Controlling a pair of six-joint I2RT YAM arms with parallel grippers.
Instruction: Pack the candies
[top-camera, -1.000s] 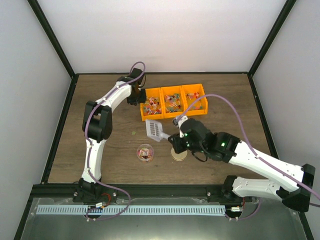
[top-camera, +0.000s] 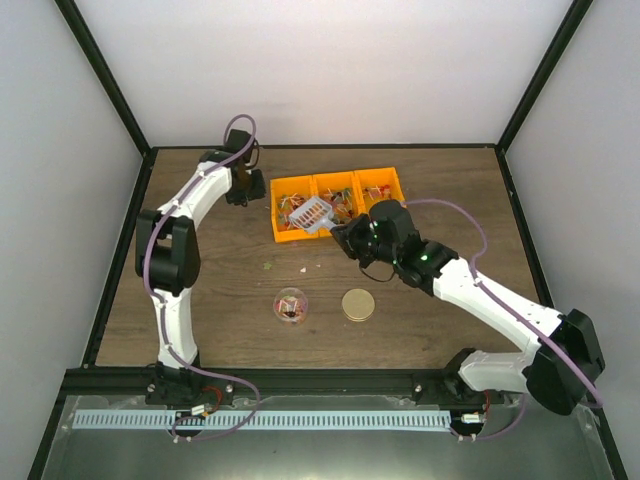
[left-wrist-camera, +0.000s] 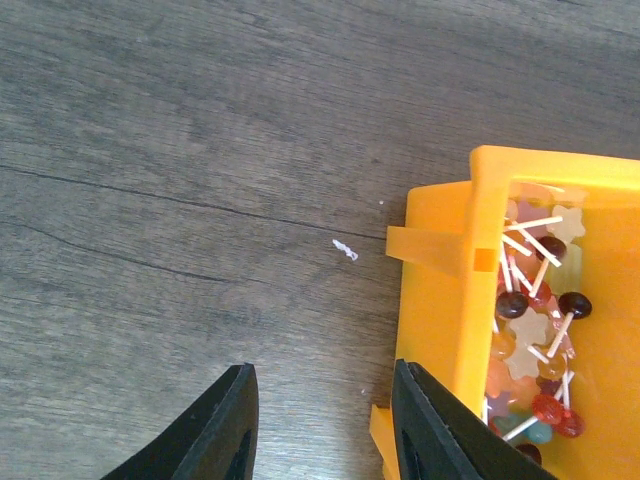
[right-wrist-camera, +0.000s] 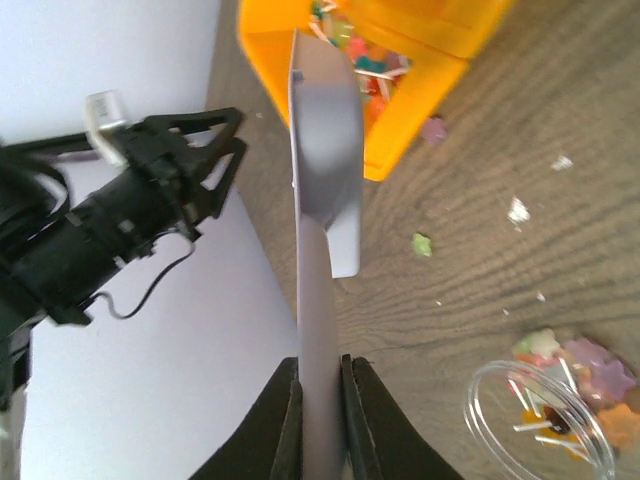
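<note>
Three orange bins (top-camera: 277, 218) hold candies and lollipops, which show closely in the left bin (left-wrist-camera: 475, 215). My left gripper (top-camera: 250, 195) hovers left of that bin, its fingers apart and empty. My right gripper (top-camera: 350, 235) is shut on the handle of a light slotted scoop (top-camera: 310, 213), held over the front of the bins. A clear round container (top-camera: 291, 306) with candies stands in front of the bins, also seen in the right wrist view (right-wrist-camera: 480, 420).
A gold lid (top-camera: 358, 304) lies right of the clear container. Small scraps and a green candy (right-wrist-camera: 422, 245) lie on the table. The table's left and right sides are clear.
My left arm has moved left, away from the left bin. My right gripper has carried the scoop toward the back, from in front of the bins to over their front.
</note>
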